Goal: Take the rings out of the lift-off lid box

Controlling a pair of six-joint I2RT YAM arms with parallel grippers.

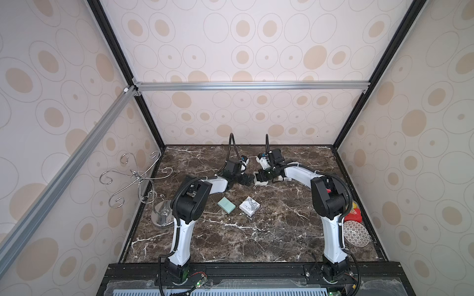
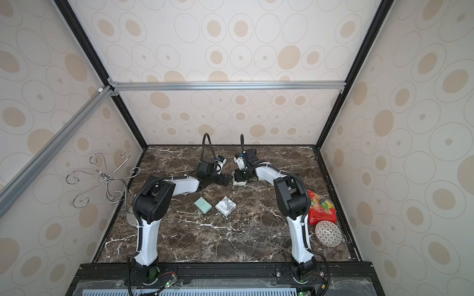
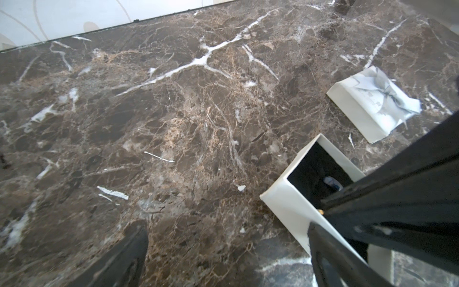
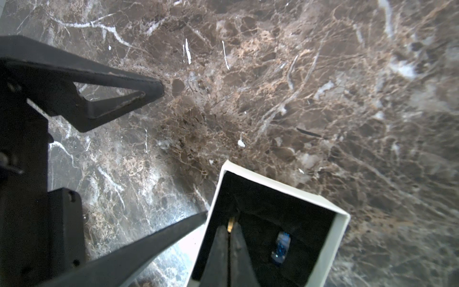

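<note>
The open white box (image 4: 272, 185), lined in black, shows in both wrist views. Inside lie a gold ring (image 4: 231, 223) and a blue-stoned ring (image 4: 282, 246). My right gripper is shut and dips into the box, its tips right at the gold ring. Whether the ring sits between them or just behind is unclear. Beside the box, my left gripper stands open with empty fingers, one finger (image 3: 330, 258) close to the box wall. The lid with a silver bow (image 3: 377, 102) lies apart on the table.
Toward the front lie a mint-green box (image 1: 226, 205) and a white-silver box (image 1: 249, 206). A metal stand (image 1: 135, 175) is on the left; a red packet (image 2: 321, 209) and round lattice piece (image 2: 328, 233) are on the right. The front middle is free.
</note>
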